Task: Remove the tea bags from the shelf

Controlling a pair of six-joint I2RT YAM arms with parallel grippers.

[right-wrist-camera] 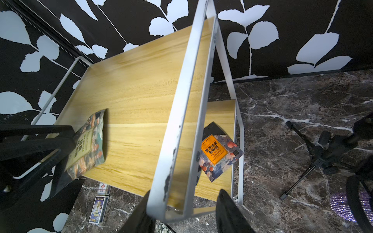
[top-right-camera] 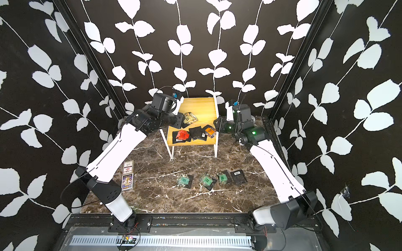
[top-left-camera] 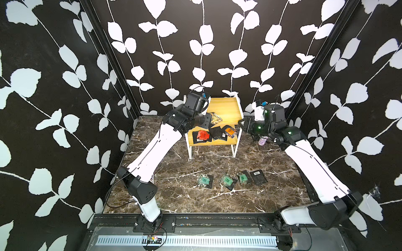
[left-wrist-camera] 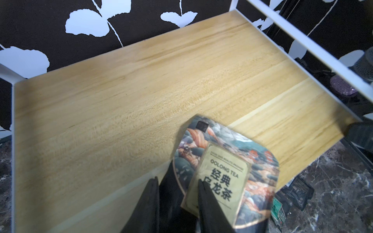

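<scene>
The shelf (top-left-camera: 226, 108) holds an oolong tea bag (left-wrist-camera: 217, 182) on its upper board, with my left gripper over it; whether its fingers are shut on the bag I cannot tell. Below lie a red bag (top-left-camera: 203, 134), black bags (top-right-camera: 196, 133) and an orange-labelled bag (right-wrist-camera: 214, 151). My right gripper is at the shelf's right front, around the white frame's corner; whether it grips it is unclear. Green-labelled bags (top-right-camera: 183, 180) and a black bag (top-left-camera: 259, 177) lie on the table in front.
Walls close in the table (top-left-camera: 167, 196). Two boxes (top-right-camera: 127, 180) lie at front left. A tripod (right-wrist-camera: 322, 155) and a sparkly pink object (right-wrist-camera: 349, 205) stand right of the shelf. The table's front middle has bare room around the bags.
</scene>
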